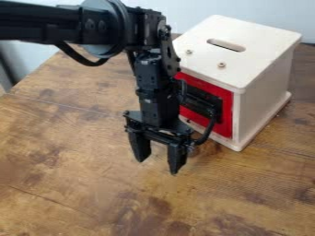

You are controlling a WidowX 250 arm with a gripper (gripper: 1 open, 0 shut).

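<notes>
The black gripper (159, 161) hangs pointing down over the wooden table, in front of a light wooden box (256, 97). Its two fingers stand apart with a gap between them, and nothing shows in that gap. The box has a slot in its top and a red front panel (224, 126), which the arm partly hides.
Bare wooden tabletop (74, 184) fills the left and front of the view and looks clear. The box takes up the back right. A pale wall is at the far top left.
</notes>
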